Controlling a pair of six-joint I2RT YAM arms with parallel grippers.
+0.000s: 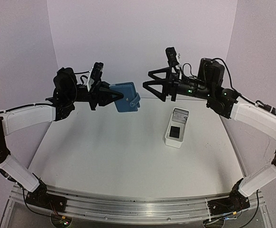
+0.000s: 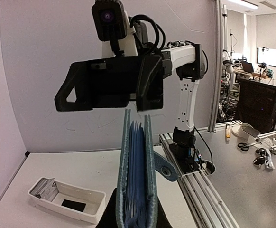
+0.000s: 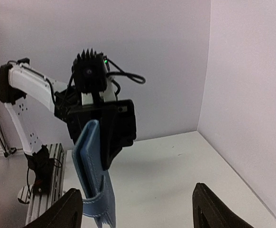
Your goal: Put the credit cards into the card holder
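Observation:
A blue card holder (image 1: 125, 97) is held upright in the air by my left gripper (image 1: 110, 95), which is shut on it. Its sleeves face up in the left wrist view (image 2: 137, 175), with the strap tab (image 2: 164, 168) hanging loose at the side. My right gripper (image 1: 150, 80) stands open to the right of the holder, empty and apart from it. A white box (image 2: 67, 209) on the table holds pale cards (image 2: 46, 187) at one end and a dark flat piece (image 2: 73, 205).
The white table (image 1: 105, 152) is otherwise clear, with walls around it and a metal rail (image 1: 128, 202) along the front edge. The box sits right of centre, toward the back.

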